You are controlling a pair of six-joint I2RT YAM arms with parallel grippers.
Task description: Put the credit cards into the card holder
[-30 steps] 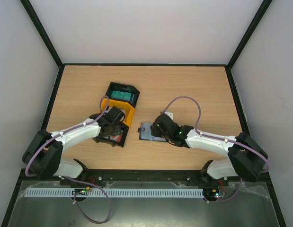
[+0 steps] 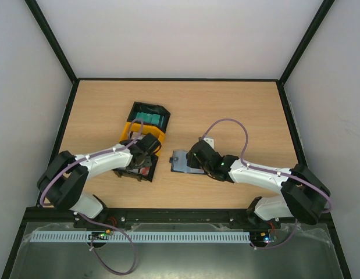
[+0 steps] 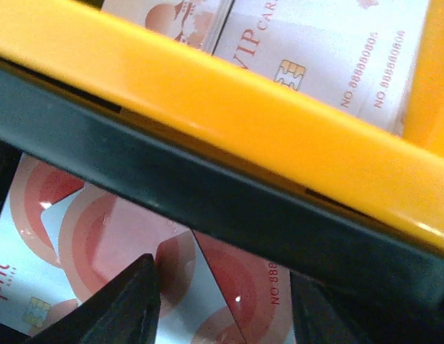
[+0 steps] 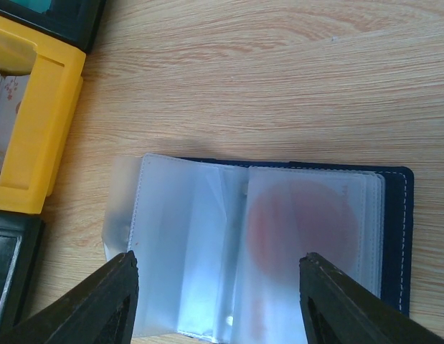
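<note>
Red-and-white cards (image 3: 46,222) lie overlapping in the front black bin (image 2: 146,176). Over them, my left gripper stands open, a finger at each side of the view; no card is clearly clasped. The dark navy card holder (image 4: 397,236) lies opened on the table, its clear sleeves (image 4: 186,244) spread. Through the right-hand sleeve a pale red round print shows. Just above the holder, my right gripper is open with its fingers apart and nothing held between them. From the top, both arms partly hide the bin and the holder.
A yellow bin (image 4: 53,122) with white VIP cards (image 3: 315,57) adjoins the front bin; its wall rises close to my left fingers. Behind it is a black bin with teal cards (image 2: 149,118). The table's right and back are bare.
My left gripper has shifted slightly right and forward over the bins from a second ago. The right arm and card holder stay nearly still.
</note>
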